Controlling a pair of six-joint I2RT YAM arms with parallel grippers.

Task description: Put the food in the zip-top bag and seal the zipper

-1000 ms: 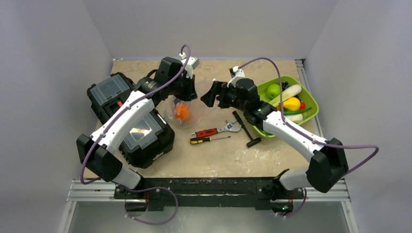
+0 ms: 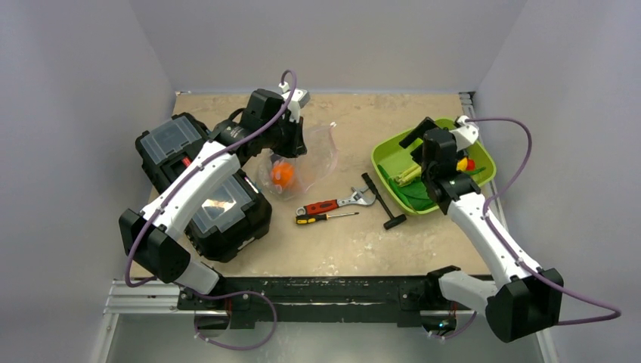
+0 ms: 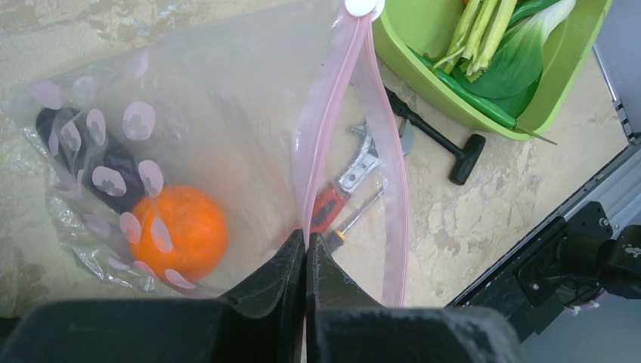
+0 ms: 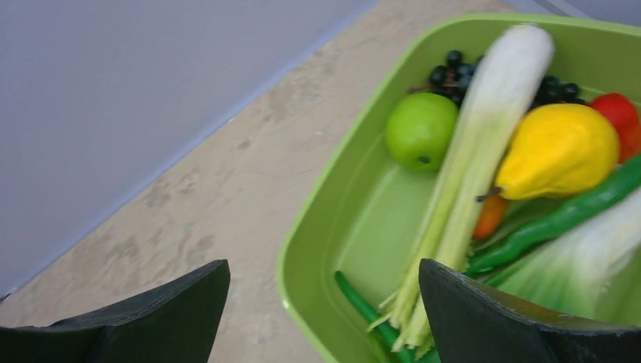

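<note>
My left gripper is shut on the pink-edged rim of the clear zip top bag [image 3: 227,98], whose mouth gapes toward the green basket. Inside the bag lie an orange [image 3: 181,231] and a dark purple item [image 3: 91,159], likely an eggplant. A white slider [image 3: 361,7] sits at the far end of the zipper. Over the basket [image 4: 325,189] my right gripper stands open, nothing between its fingers. That basket holds a green apple [image 4: 421,131], a pale long vegetable [image 4: 484,144], a yellow pear [image 4: 561,150], dark grapes [image 4: 453,74] and green peppers [image 4: 555,219].
An adjustable wrench [image 2: 336,203], a screwdriver [image 2: 325,217] and a black hammer [image 2: 384,201] lie between bag and basket. A black toolbox stands under my left arm. The table's back middle is clear.
My right arm has swung right, from near the bag's mouth to above the green basket, its gripper open. The left arm and the bag stay almost where they were.
</note>
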